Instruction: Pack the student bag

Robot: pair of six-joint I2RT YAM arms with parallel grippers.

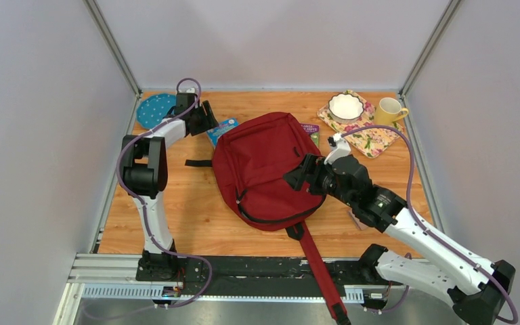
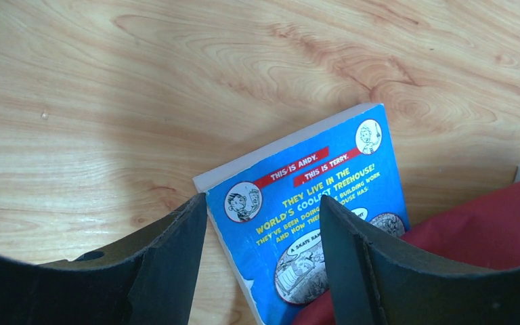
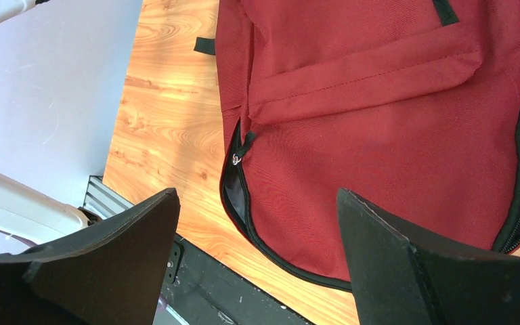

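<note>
The red backpack (image 1: 267,169) lies flat in the middle of the table, its zipper partly undone along the lower edge in the right wrist view. A blue book (image 2: 311,196) rests on the wood at its upper left, one corner tucked under the red cloth. My left gripper hovers over that book with open fingers and nothing between them. Over the lower right of the bag is my right gripper, its fingers (image 3: 379,250) apart and empty. Part of a purple and green book (image 1: 312,131) shows at the bag's upper right.
At the back right, a floral mat (image 1: 374,141) bears a white bowl (image 1: 346,107) and a yellow mug (image 1: 388,111). A blue dotted plate (image 1: 153,110) sits back left. Bare wood lies left of the bag; a red strap (image 1: 318,267) hangs over the front edge.
</note>
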